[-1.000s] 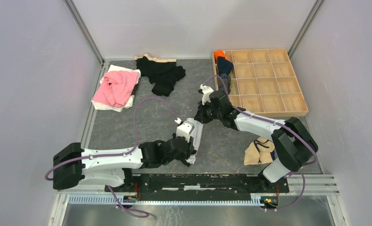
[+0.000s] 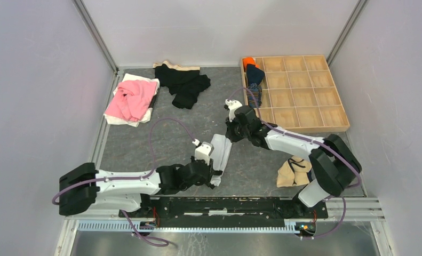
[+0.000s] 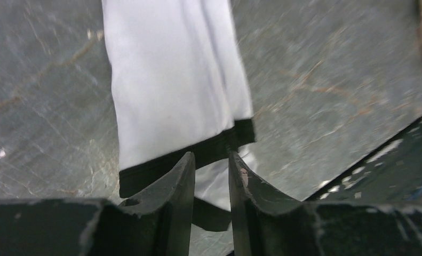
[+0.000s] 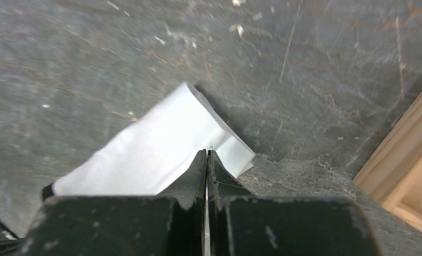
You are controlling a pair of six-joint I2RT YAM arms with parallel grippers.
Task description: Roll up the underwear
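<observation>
White underwear (image 2: 220, 151) with a black waistband lies folded into a long strip at the front middle of the table. In the left wrist view its black band (image 3: 158, 172) crosses the cloth's near end. There my left gripper is part open, its fingers apart over the band end with no cloth visibly pinched. At the far end of the white cloth (image 4: 155, 141), my right gripper is shut, its tips over the cloth's edge. Nothing shows between those fingers.
A wooden compartment box (image 2: 299, 96) with dark folded items in its left column stands back right. Black clothes (image 2: 182, 85) and a pink and white pile (image 2: 133, 101) lie back left. A beige item (image 2: 294, 172) rests by the right arm.
The left gripper shifted slightly left. The right gripper moved a little at the far end. The cloth keeps its strip shape.
</observation>
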